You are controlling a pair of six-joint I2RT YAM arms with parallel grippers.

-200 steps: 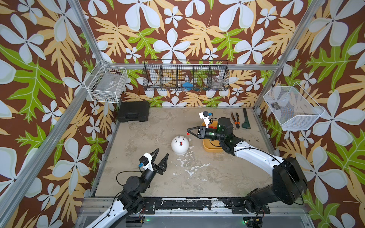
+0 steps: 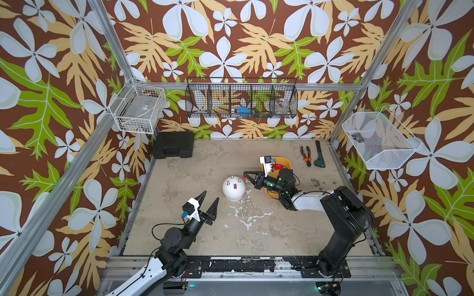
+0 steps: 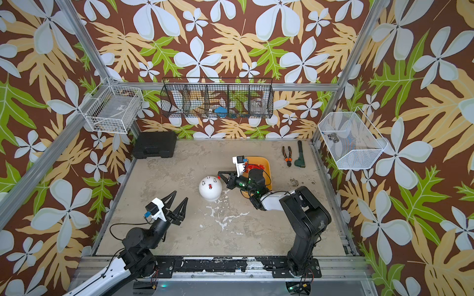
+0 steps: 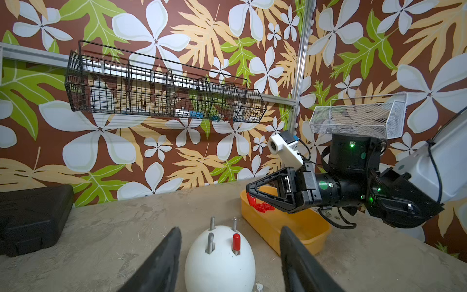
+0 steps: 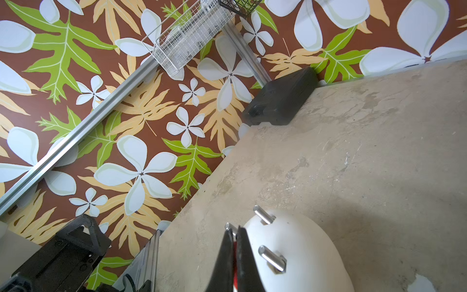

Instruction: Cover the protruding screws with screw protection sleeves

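Observation:
The white dome (image 2: pixel 233 189) rests on the table, several screws sticking up from its top. One carries a red sleeve (image 4: pixel 236 242); bare metal shows on the other screws, such as the near-left screw (image 4: pixel 210 242). My right gripper is shut on a small red sleeve (image 4: pixel 251 200), which hangs from its fingertips just right of the dome, apart from it. In the right wrist view, red shows behind the shut fingers (image 5: pixel 228 260); whose red that is, I cannot tell. My left gripper (image 2: pixel 211 195) stands open and empty, to the front left of the dome.
Behind the right gripper sits a yellow bin (image 2: pixel 271 193) with red sleeves inside. Pliers (image 2: pixel 308 157) and a green-handled tool (image 2: pixel 319 155) lie at the back right, a black case (image 2: pixel 172 144) at the back left. The front middle of the table is free.
The right arm has folded inward and its elbow has swung left. Its gripper has turned and shifted slightly towards the table's front, the red sleeve still at its tips. Left arm and dome look unmoved.

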